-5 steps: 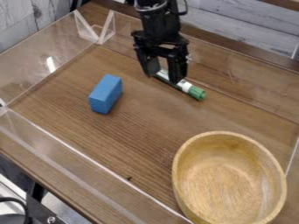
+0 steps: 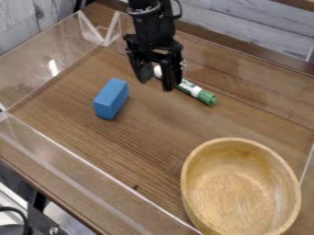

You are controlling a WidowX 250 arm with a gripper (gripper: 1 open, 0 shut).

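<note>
My black gripper (image 2: 156, 72) hangs over the upper middle of the wooden table, open, just left of a white tube with a green cap (image 2: 192, 91). A blue block (image 2: 110, 99) lies to its lower left. Whether anything touches the fingers is hard to tell.
A large pale yellow bowl (image 2: 241, 188) fills the lower right of the table. Clear walls line the left side and white boards the back. The middle and lower left of the table are clear.
My gripper has moved left, away from the green-capped tube and toward the blue block. The objects on the table look unmoved.
</note>
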